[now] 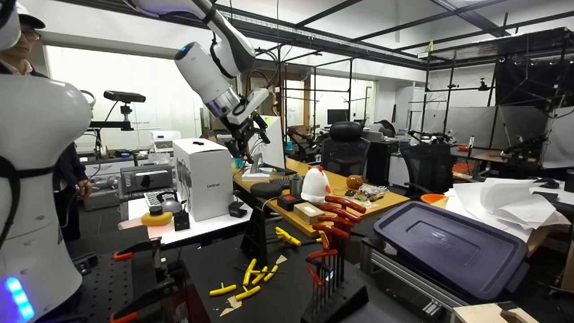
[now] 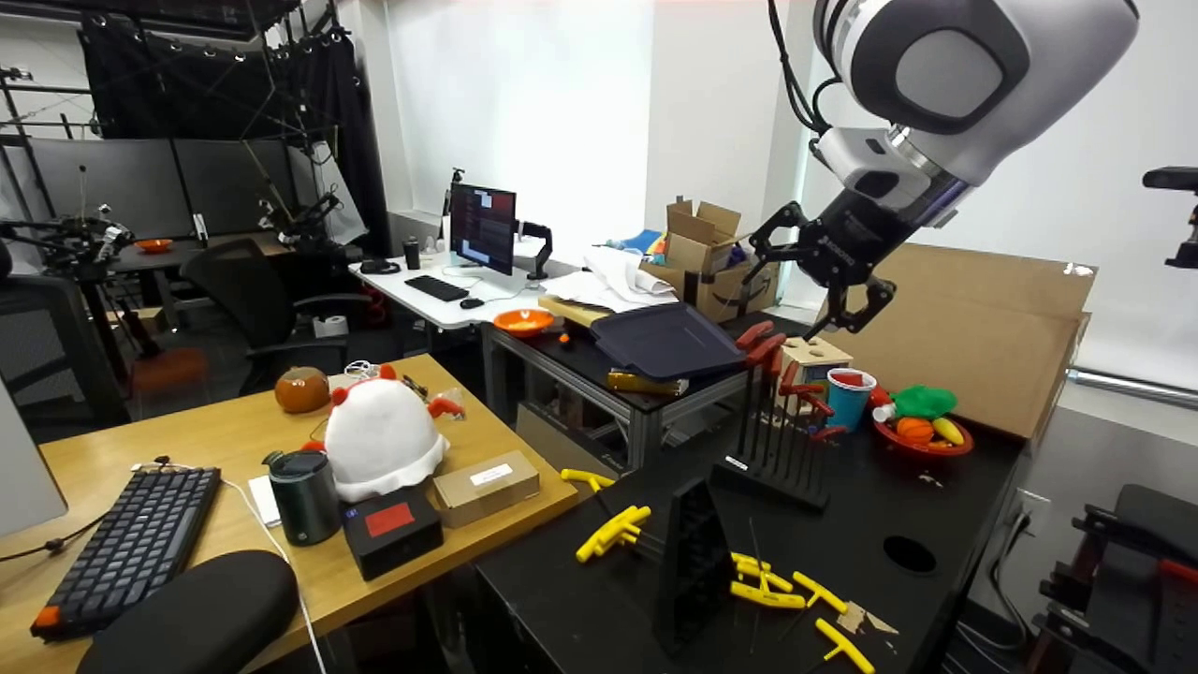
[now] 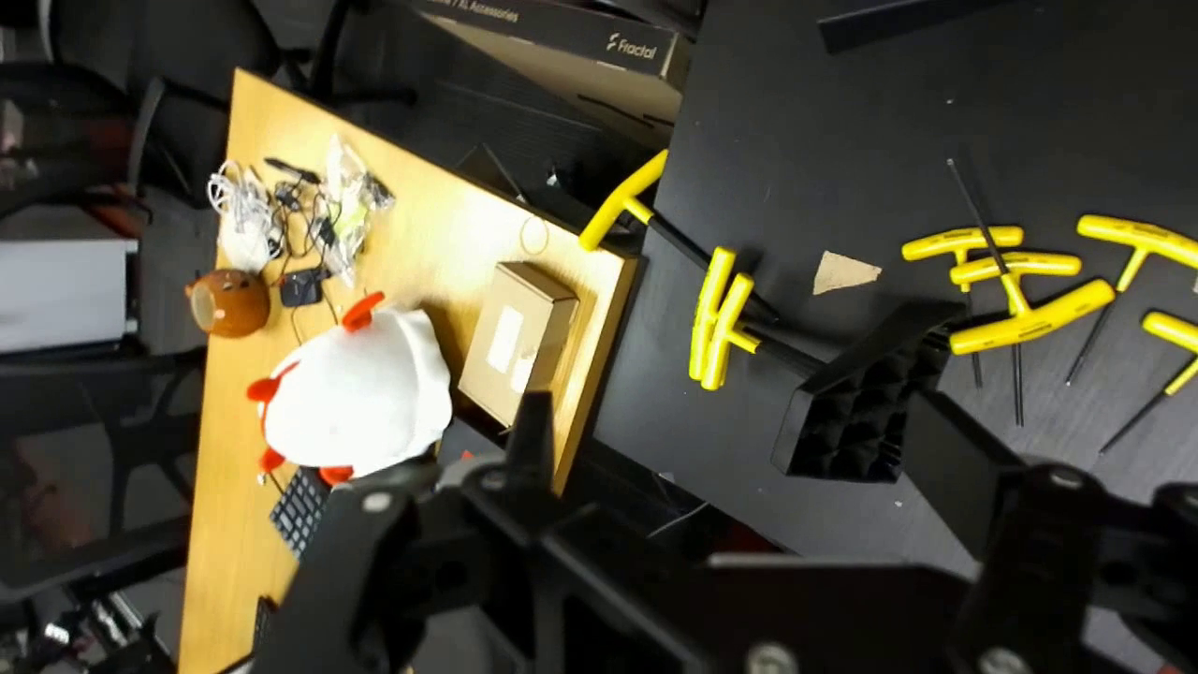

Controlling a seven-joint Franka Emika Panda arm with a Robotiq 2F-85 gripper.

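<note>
My gripper (image 2: pixel 825 298) hangs in the air high over the black table, its fingers open and nothing between them. In the wrist view its two fingers (image 3: pixel 955 461) frame the lower part of the picture. Yellow T-handle hex keys (image 3: pixel 1033 320) lie scattered on the black table below, several in a cluster and others (image 3: pixel 719 320) nearer the wooden desk. Among them stands a black holder (image 3: pixel 865 404) with rows of empty slots. Red T-handle keys (image 1: pixel 336 231) stand upright in a second black rack (image 2: pixel 775 483) on the same table.
A wooden desk (image 3: pixel 421 168) adjoins the black table, carrying a white plush (image 3: pixel 359 393) and a cardboard box (image 3: pixel 517 337). A dark lid (image 1: pixel 452 247) lies beside the table. Farther along stand a blue cup (image 2: pixel 848 399) and a red bowl (image 2: pixel 921 444) of toys.
</note>
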